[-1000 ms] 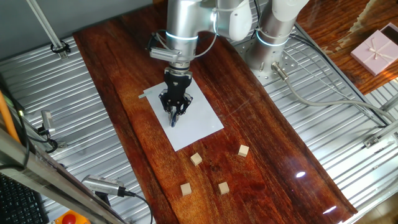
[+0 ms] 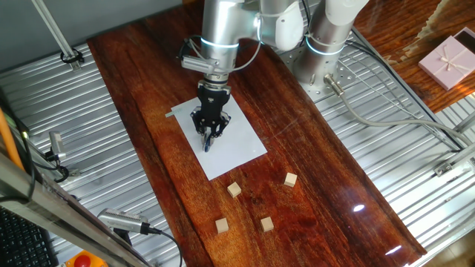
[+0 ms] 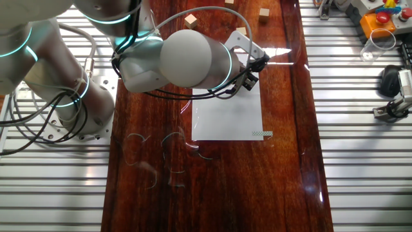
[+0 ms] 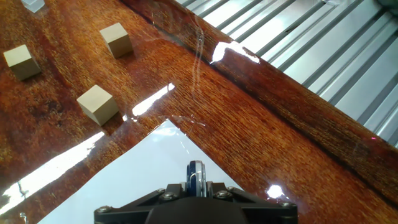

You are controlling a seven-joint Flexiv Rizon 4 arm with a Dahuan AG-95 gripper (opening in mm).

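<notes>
A white sheet of paper (image 2: 236, 144) lies flat on the dark wooden table. Over its left half, my gripper (image 2: 208, 134) points down, shut on a small blue and silver object (image 4: 196, 177). That object stands up between the fingers in the wrist view; it could be a pen or marker, but most of it is hidden. Its lower end (image 2: 207, 146) is at or just above the paper; whether it touches, I cannot tell. No clear mark shows on the sheet. In exterior view 2 the arm covers most of the gripper.
Several wooden cubes, among them one cube (image 2: 234, 189) nearest the paper and another cube (image 2: 290, 179) to its right, sit beyond the sheet's near end. A pink box (image 2: 450, 62) is far off at the right. Bare wood surrounds the paper.
Over the last second the arm has shifted very slightly to the right in exterior view 1. The paper and cubes are unmoved, and the grip looks the same.
</notes>
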